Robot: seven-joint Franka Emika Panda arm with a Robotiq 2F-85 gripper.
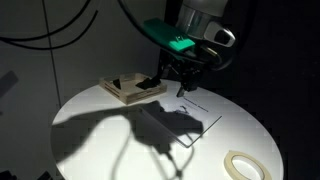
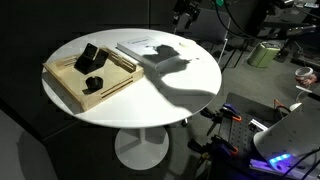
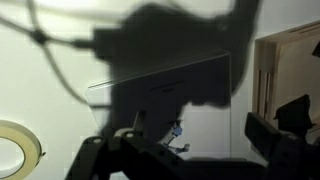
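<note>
My gripper (image 1: 184,88) hangs above the white round table, over a flat white board or sheet (image 1: 187,122) that bears a small dark drawing or object. The wrist view has the fingers (image 3: 92,150) wide apart along the bottom edge, so the gripper is open, and nothing sits between them. Below lies the white sheet (image 3: 208,125), partly under the arm's shadow, with a small blue and dark mark (image 3: 177,130) on it. A wooden tray (image 2: 90,98) holds a black block (image 2: 94,56) and a small black round thing (image 2: 94,83).
A beige ring (image 1: 246,166), like a roll of tape, lies near the table's edge. The tray (image 1: 130,95) stands at the back left in the first exterior view. Bare table surface (image 2: 140,105) spreads in front of the tray.
</note>
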